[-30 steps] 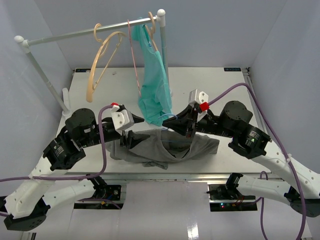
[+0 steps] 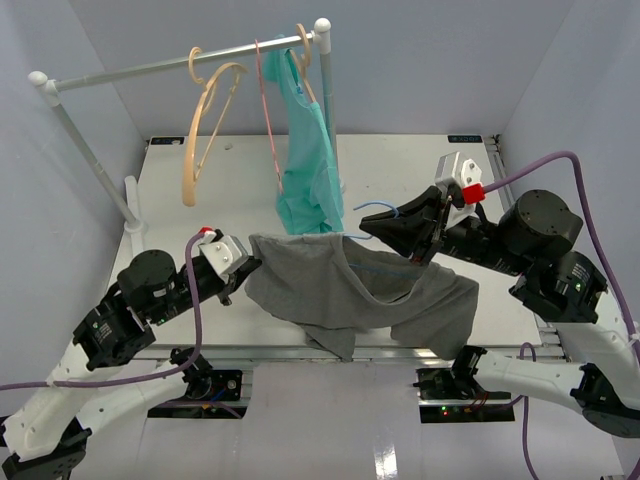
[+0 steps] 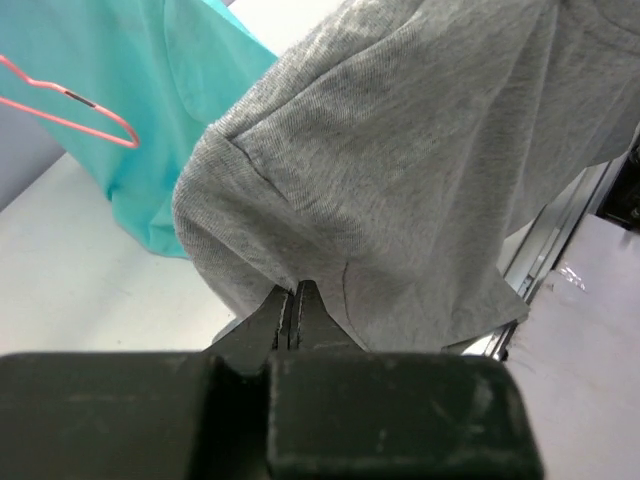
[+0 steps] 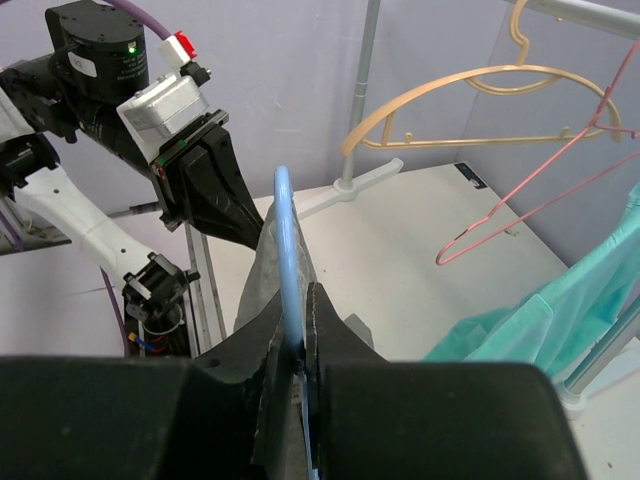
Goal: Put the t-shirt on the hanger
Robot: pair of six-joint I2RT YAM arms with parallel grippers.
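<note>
The grey t-shirt (image 2: pixel 315 285) hangs stretched between both arms above the front of the white board. My left gripper (image 2: pixel 250 268) is shut on its left end; in the left wrist view the closed fingertips pinch the cloth. My right gripper (image 2: pixel 400 232) is shut on a blue hanger (image 4: pixel 286 250), which runs into the shirt. In the top view the hanger's lower bar shows inside the shirt's opening, and the shirt's right part droops below my right gripper.
A rail (image 2: pixel 150 67) across the back left carries wooden hangers (image 2: pixel 190 150), a pink hanger (image 2: pixel 268 120) and a teal garment (image 2: pixel 310 180). The board (image 2: pixel 420 170) is clear at the back right.
My left gripper has gone from open to shut on the shirt. My right gripper has moved rightward with the blue hanger, and the shirt has shifted right with it.
</note>
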